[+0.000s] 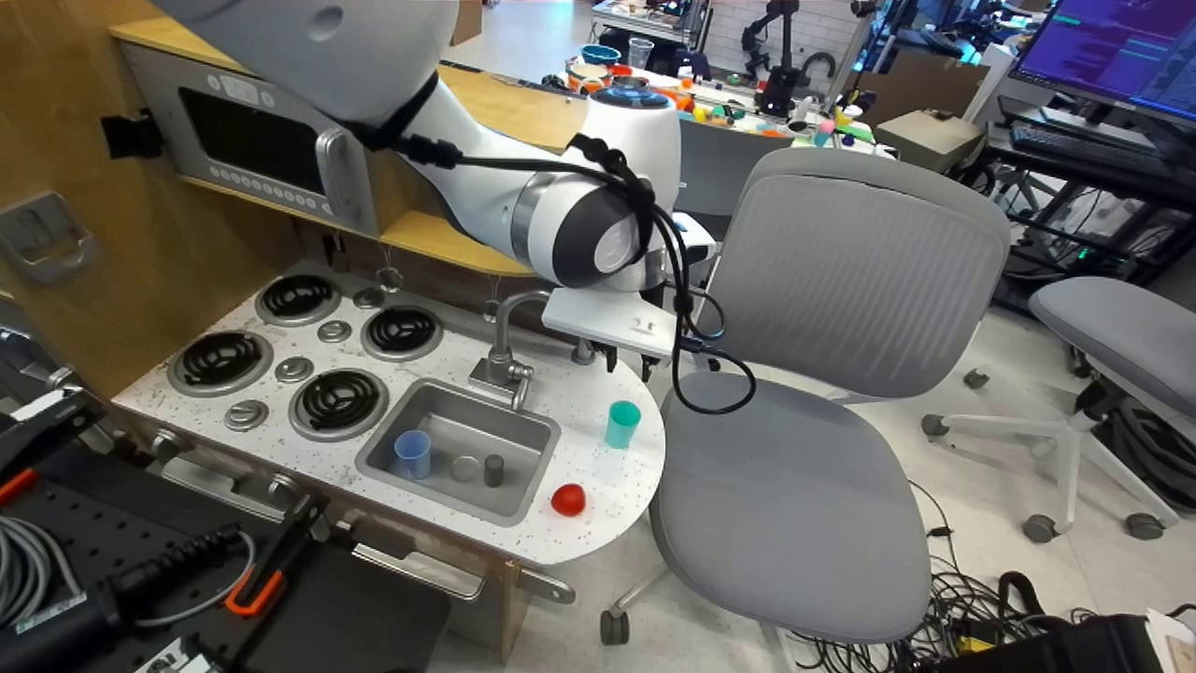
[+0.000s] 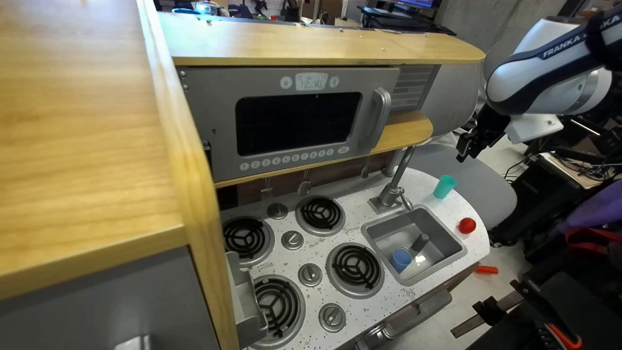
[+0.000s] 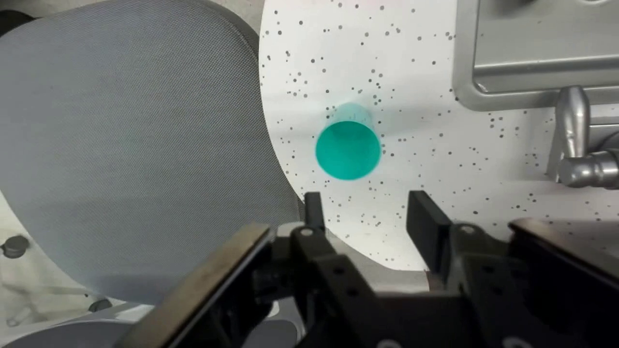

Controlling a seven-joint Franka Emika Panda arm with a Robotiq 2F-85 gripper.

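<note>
A teal cup stands upright on the speckled white counter, to the right of the sink and close to the rounded edge. From above, the wrist view shows its round opening. My gripper hangs above the counter's end, its fingers apart with only empty space between them. In exterior view 2 the gripper is higher than the cup and clear of it. A blue cup is in the sink. Near the counter's front edge lies a red round object.
The faucet rises behind the sink. A grey chair stands right against the counter's end. The overhead shelf and microwave overhang the back. An orange object shows low down beyond the counter.
</note>
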